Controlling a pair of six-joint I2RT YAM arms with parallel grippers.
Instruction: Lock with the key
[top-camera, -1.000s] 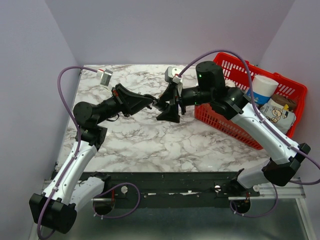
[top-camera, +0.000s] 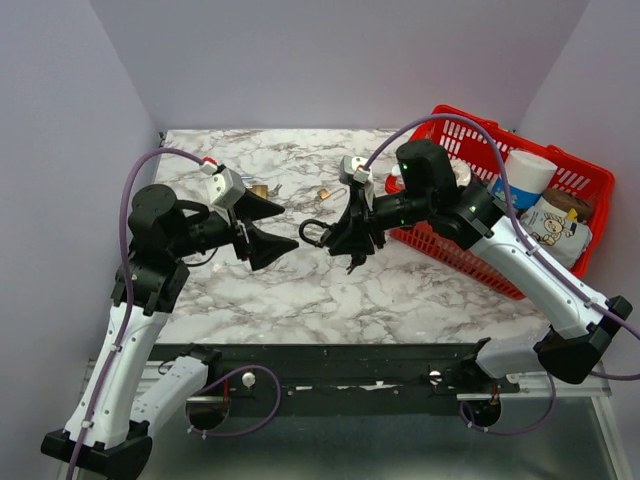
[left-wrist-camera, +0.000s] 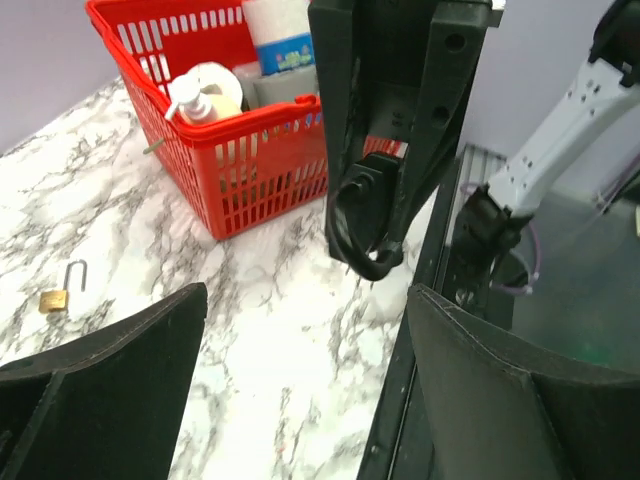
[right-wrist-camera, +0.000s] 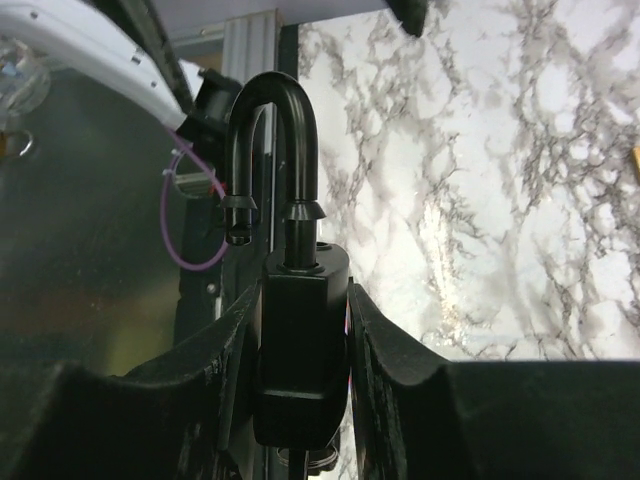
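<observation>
A black padlock (right-wrist-camera: 303, 345) is held in my right gripper, which is shut on its body. Its shackle (right-wrist-camera: 272, 95) sticks out past the fingertips; one leg enters the body and the other ends free beside it, so it stands open. In the top view the shackle (top-camera: 312, 233) points left, toward my left gripper (top-camera: 284, 230). That gripper is open and empty, a small gap away from the padlock. Both its fingers (left-wrist-camera: 165, 355) stand wide apart in the left wrist view. A dark ring-like piece (right-wrist-camera: 322, 460) shows below the padlock body; whether it is the key, I cannot tell.
At the right stands a red basket (top-camera: 455, 250) with a paper roll (top-camera: 526, 178) and several packages. A small brass padlock (left-wrist-camera: 53, 300) with its shackle out lies on the marble table (top-camera: 300, 300), toward the back. The table's front part is clear.
Earlier my left gripper was shut on the padlock and my right was open around it. Now the right is shut on it, while the left has opened and drawn back left.
</observation>
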